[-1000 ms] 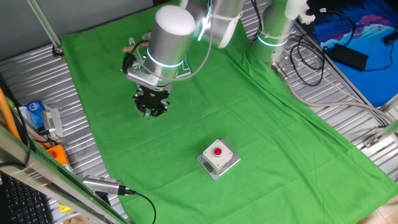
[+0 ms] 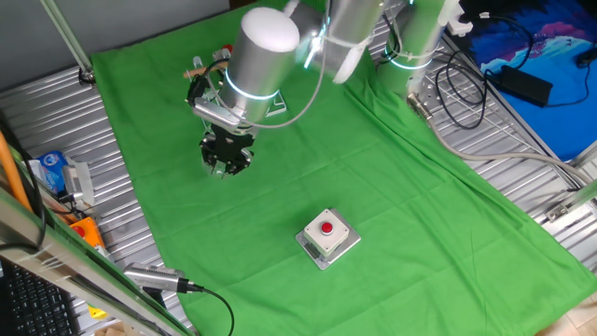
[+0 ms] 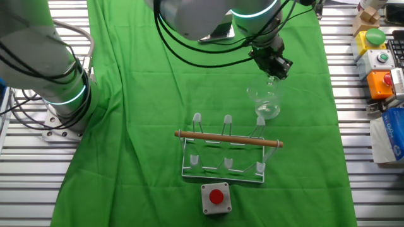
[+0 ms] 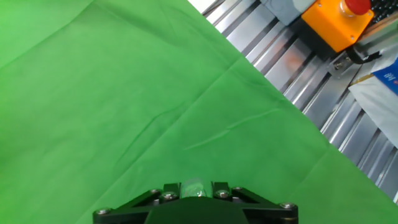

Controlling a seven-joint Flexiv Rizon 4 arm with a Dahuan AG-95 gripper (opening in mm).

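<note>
My gripper (image 3: 278, 70) points down over the green cloth. A clear glass vessel (image 3: 267, 108) extends from its fingertips in exterior view 2, its outline faint against the cloth. In the wrist view, a clear piece of the glass (image 4: 194, 187) fills the narrow gap between the dark fingers, and the gripper looks shut on it. Whether the glass touches the cloth is unclear. In exterior view 1 the gripper (image 2: 224, 166) hides most of it. Beside the glass stands a white wire rack (image 3: 224, 179) with a wooden bar (image 3: 228, 138).
A red button box (image 2: 326, 231) sits on the cloth, close to the rack in exterior view 2. Boxes with buttons, including an orange one (image 4: 337, 23), line the slatted table edge. Much of the green cloth (image 2: 410, 252) is bare.
The upper arm has shifted slightly to the right in exterior view 1, and its cable hangs differently. My gripper stays in nearly the same place.
</note>
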